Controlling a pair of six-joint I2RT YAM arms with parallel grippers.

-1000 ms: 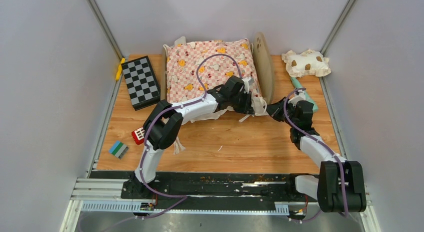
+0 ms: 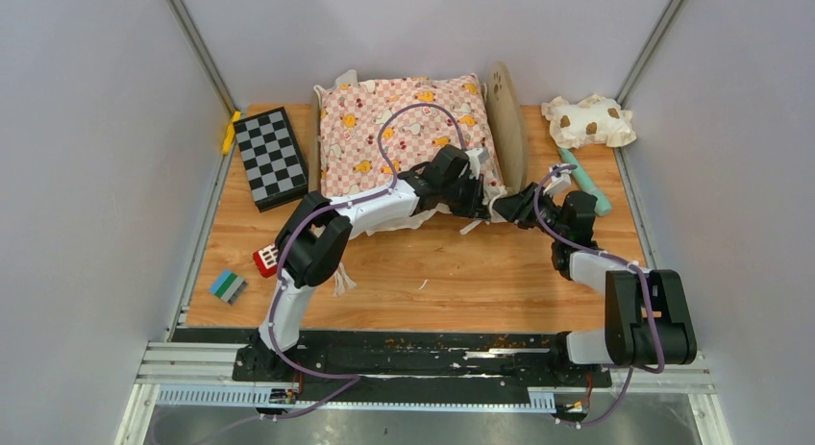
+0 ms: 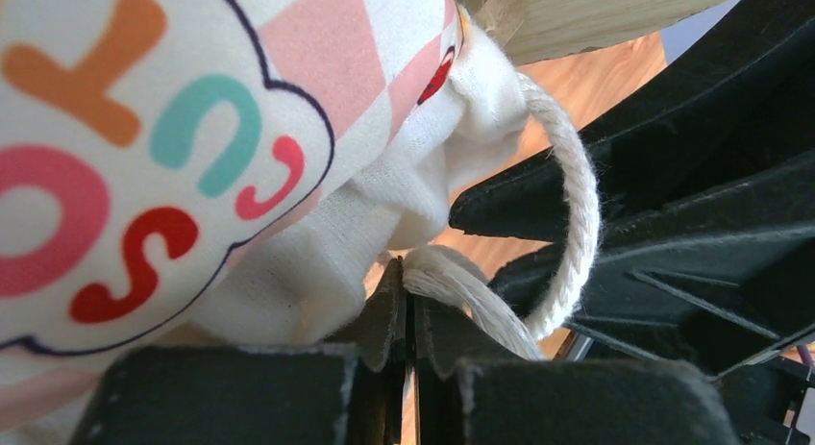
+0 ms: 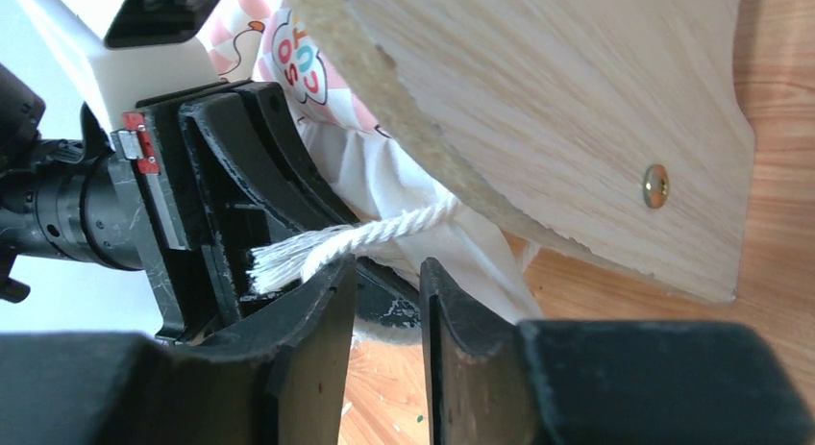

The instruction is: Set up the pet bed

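Note:
The pet bed's cushion, pink-checked with printed figures, lies between wooden side panels, the right one standing upright. From the cushion's front right corner a white rope curves out in a loop, its frayed end showing in the right wrist view. My left gripper is shut at that corner, with white strands pinched at its fingertips. Facing it from the right, my right gripper is part open; the rope loop passes close to its fingertips, not gripped. The left gripper's fingers partly hide the strands.
A checkered board lies at left, with a red-and-white item and a striped block below it. A small ruffled pillow and a green roll are at right. The front middle of the table is free.
My right gripper has moved slightly left and up, closer to the left gripper and the rope, and its fingers have spread apart. The left arm and cushion have stayed still.

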